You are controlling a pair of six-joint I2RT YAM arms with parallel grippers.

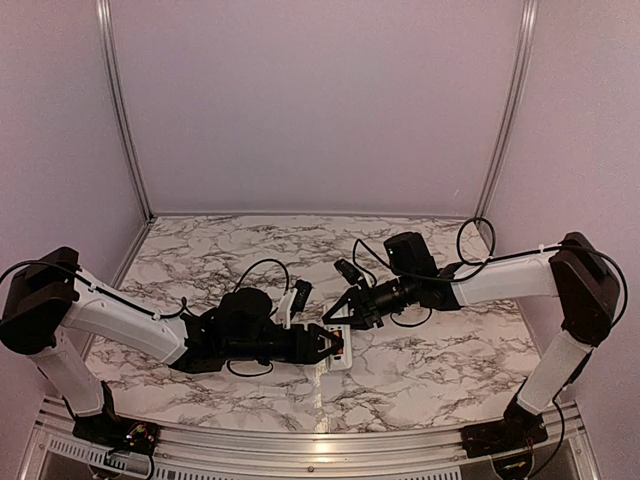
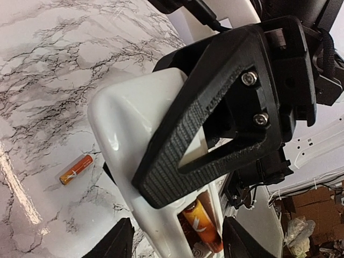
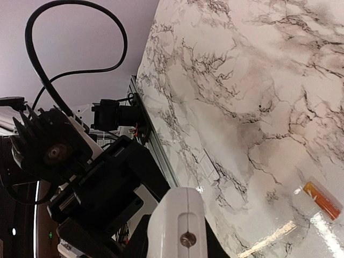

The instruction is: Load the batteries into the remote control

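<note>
My right gripper [image 1: 342, 308] is shut on the white remote, holding it raised above the table; in the right wrist view its white end [image 3: 177, 226] fills the bottom middle. An orange battery [image 2: 201, 220] sits in the remote's open compartment. My left gripper [image 1: 328, 345] has its dark fingertips at the compartment end, on either side of the battery in its wrist view, part open. A second orange battery lies loose on the marble table, also seen in the right wrist view [image 3: 321, 200].
The marble table [image 1: 200, 250] is clear behind both arms, and a small white cover lies toward its front edge. Pale panels surround it, and cables loop above both arms.
</note>
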